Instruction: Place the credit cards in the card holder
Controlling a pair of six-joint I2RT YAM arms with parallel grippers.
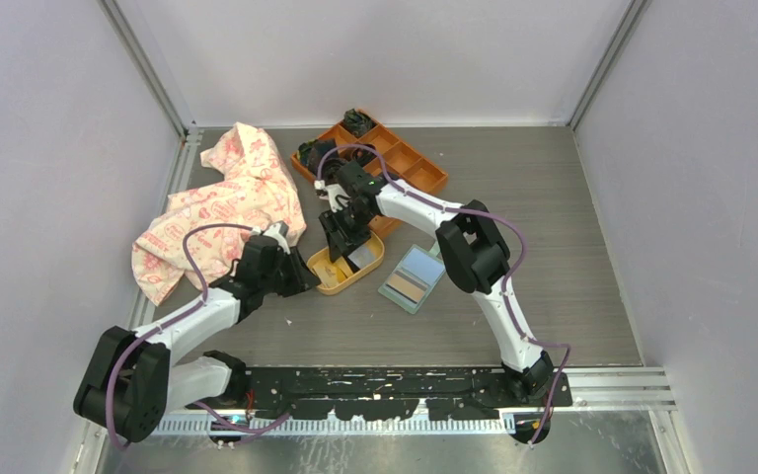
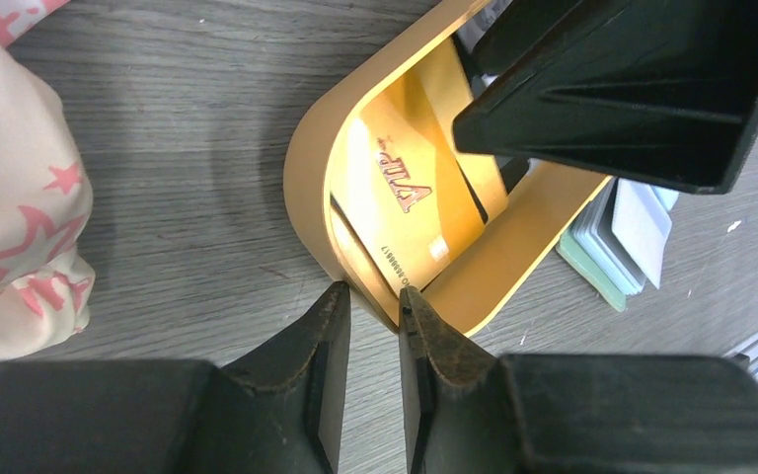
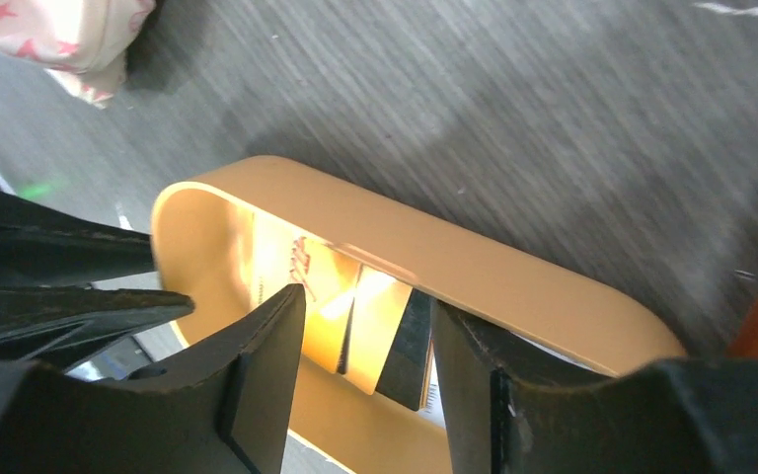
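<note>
Several cards, among them a yellow-orange card (image 2: 410, 188) with red lettering and a black card (image 3: 405, 351), lean in a row inside an oval tan holder (image 1: 374, 271). At the holder's near-left end, my left gripper has one finger on each side of the rim; how tightly they press cannot be told. Over the holder's other half stands my right gripper, its fingers apart above the cards, with none visibly gripped. The dark right fingers cover part of the row in the left wrist view.
To the right lies a pale green flat item (image 1: 412, 279) with light blue and beige panels. An orange compartment tray (image 1: 415, 168) with dark items stands behind the right arm. A patterned cloth (image 1: 227, 207) is bunched at left. The table's right side is otherwise clear.
</note>
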